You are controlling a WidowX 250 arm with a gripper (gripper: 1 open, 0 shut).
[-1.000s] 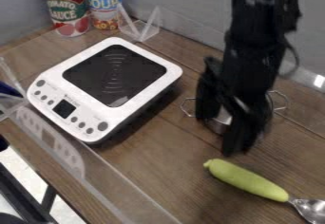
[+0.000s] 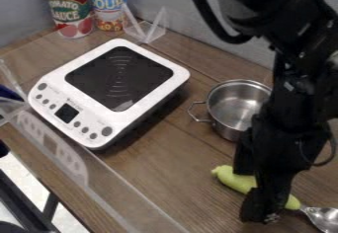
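Observation:
My black gripper (image 2: 254, 183) is low over the right front of the wooden counter, open, its fingers around a pale green, elongated object (image 2: 232, 177) that lies there. The fingers partly hide this object. A metal spoon (image 2: 321, 217) lies at its right end. Behind the gripper, a steel pot (image 2: 234, 103) with side handles stands on the counter, partly covered by the arm.
A white induction cooker (image 2: 73, 86) sits on the left. Two cans, tomato sauce (image 2: 70, 15) and soup (image 2: 109, 8), stand at the back left near clear plastic pieces. The counter's middle front (image 2: 152, 173) is clear.
The gripper has moved down and toward the front, from in front of the pot to around the green object, uncovering more of the pot.

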